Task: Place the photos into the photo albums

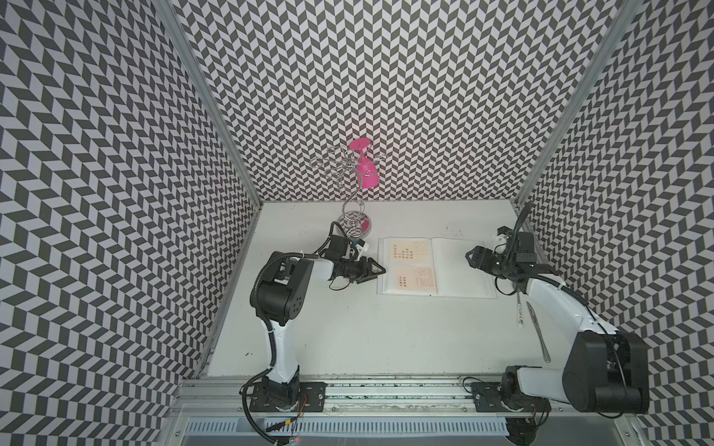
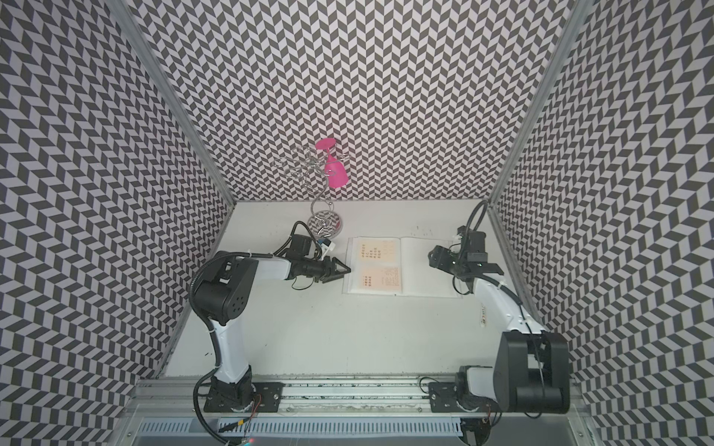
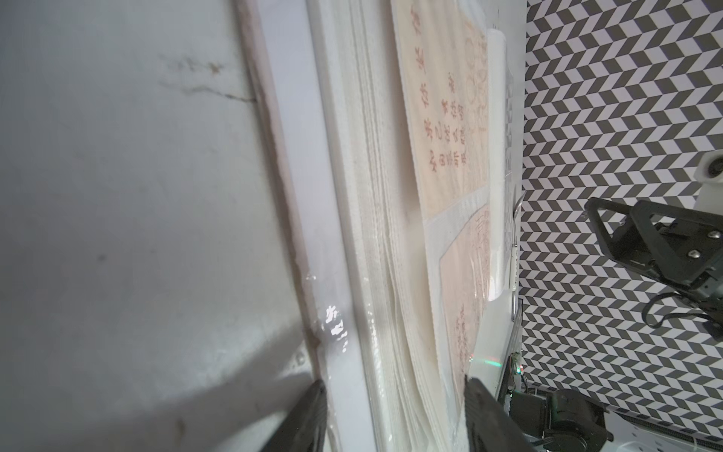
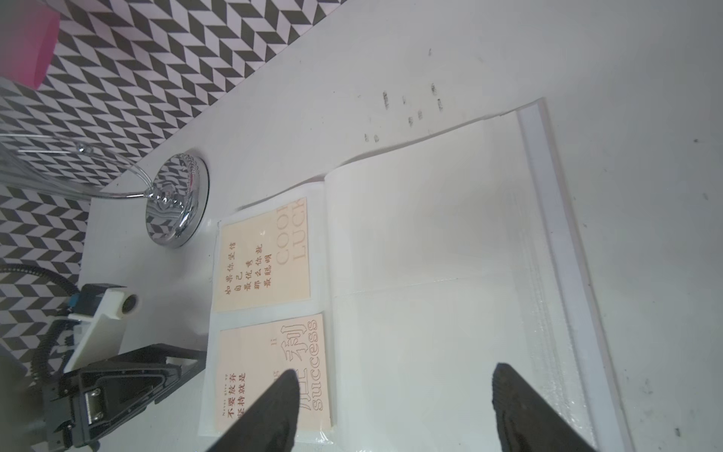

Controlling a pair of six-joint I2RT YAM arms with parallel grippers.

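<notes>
An open photo album (image 1: 453, 282) lies on the table. Its left page shows two cream printed cards, an upper one (image 4: 263, 256) and a lower one (image 4: 271, 361); the right page (image 4: 437, 301) is blank. My left gripper (image 1: 372, 271) stands open at the album's left edge, low beside the page stack (image 3: 376, 263) in the left wrist view. My right gripper (image 2: 438, 256) is open and hangs over the right part of the album, nothing visible between its fingers in the right wrist view.
A chrome stand (image 4: 173, 211) with a pink cup (image 1: 368, 174) stands behind the album on the left. Thin utensils (image 1: 539, 334) lie at the right. The table front is clear.
</notes>
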